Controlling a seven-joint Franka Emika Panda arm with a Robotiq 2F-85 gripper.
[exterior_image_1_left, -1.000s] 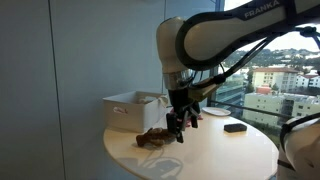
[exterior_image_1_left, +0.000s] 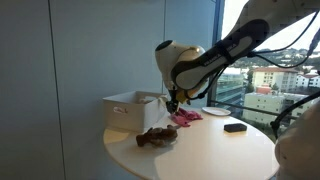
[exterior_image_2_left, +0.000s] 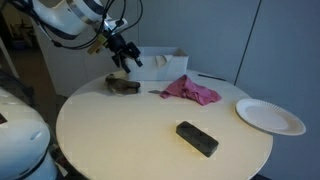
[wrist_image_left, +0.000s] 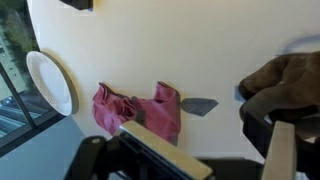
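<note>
My gripper (exterior_image_2_left: 127, 60) hangs over the far side of the table, in front of the white box (exterior_image_2_left: 163, 66). In the wrist view its two fingers stand apart, open, with nothing held between them. A brown, soft-looking item (exterior_image_1_left: 157, 136) lies crumpled on the table, below and to one side of the gripper. The pink cloth (wrist_image_left: 145, 110) is bunched on the tabletop, and a small dark flat piece (wrist_image_left: 198, 106) lies between it and the brown item. What is inside the box is mostly hidden.
A white plate (exterior_image_2_left: 270, 116) lies near the table's edge. The black block (exterior_image_2_left: 197, 138) sits by itself toward one exterior camera's side. Much of the white tabletop (exterior_image_2_left: 120, 140) is bare. Walls and a window stand behind.
The arm has risen and drawn back toward the box side, so the gripper is higher above the table. The brown item and the box look unmoved.
</note>
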